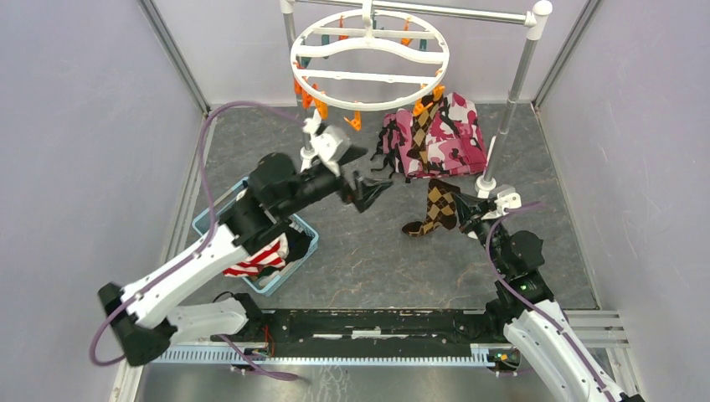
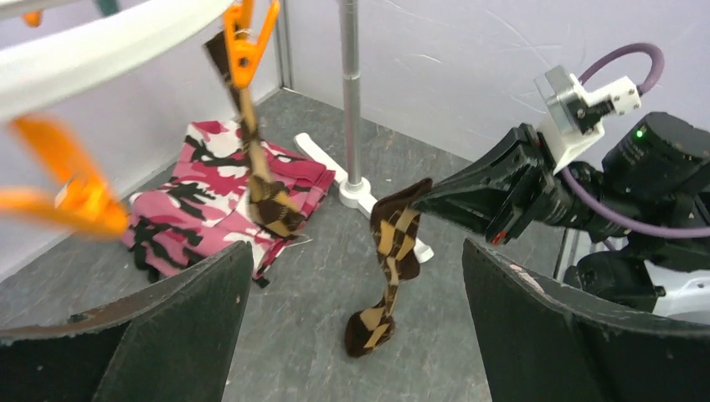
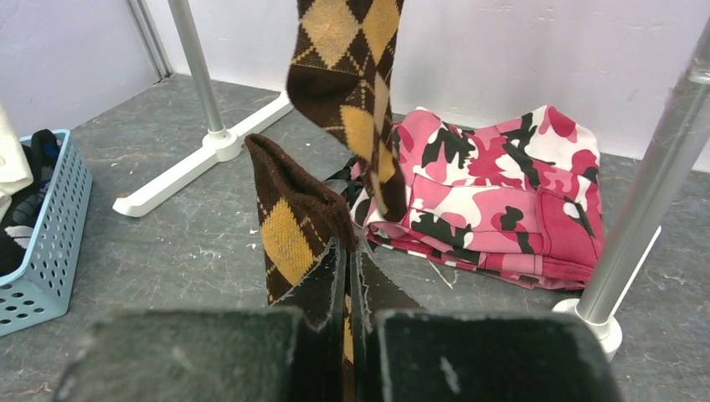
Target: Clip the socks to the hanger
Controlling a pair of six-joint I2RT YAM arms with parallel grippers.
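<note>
One brown argyle sock (image 1: 428, 126) hangs from an orange clip (image 1: 423, 106) on the white round hanger (image 1: 368, 75); the left wrist view shows this hanging sock (image 2: 255, 151) too. A matching sock (image 1: 440, 207) dangles above the floor, its cuff pinched by my right gripper (image 1: 463, 205), which is shut. In the right wrist view the cuff of that held sock (image 3: 293, 218) sits at the closed fingertips (image 3: 336, 276). My left gripper (image 1: 373, 182) is open and empty, in the air below the hanger and left of the held sock.
A blue basket (image 1: 311, 244) with striped and dark items stands on the floor under my left arm. A pink camouflage bag (image 1: 456, 138) lies behind, near the rack's pole (image 1: 509, 105). Clear floor lies in the middle.
</note>
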